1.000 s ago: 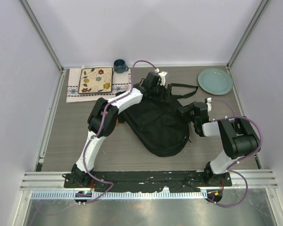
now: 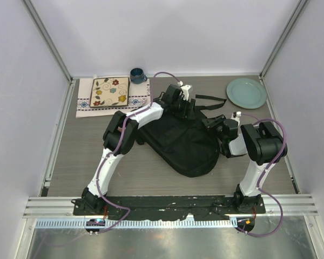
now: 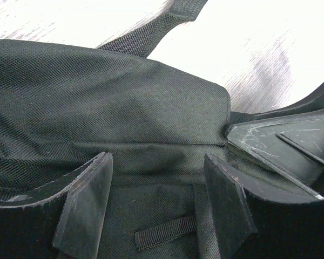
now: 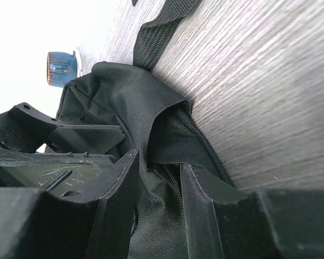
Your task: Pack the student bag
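The black student bag [image 2: 178, 145] lies flat and slanted across the middle of the table, its strap [image 2: 211, 102] trailing at the top right. Over its upper end is my left gripper [image 2: 189, 112], pointing down; in the left wrist view its two fingers [image 3: 92, 189] stand apart above the dark fabric, nothing gripped. My right gripper [image 2: 207, 124] reaches in from the right at the bag's upper right edge. In the right wrist view, its fingertips [image 4: 130, 162] are a little apart, with a folded edge and zipper of the bag between and beyond them. Whether they touch the cloth I cannot tell.
At the back left, a flowered notebook [image 2: 109, 91] rests on a patterned cloth [image 2: 83, 107], with a blue mug [image 2: 137, 75] beside it. A teal plate [image 2: 246, 93] sits back right. Both grippers are close together. The table's left front is bare.
The right forearm has swung inward to the left, and its gripper has turned and edged slightly left at the bag's edge. The bag's right side has shifted slightly right. The left arm has barely moved.
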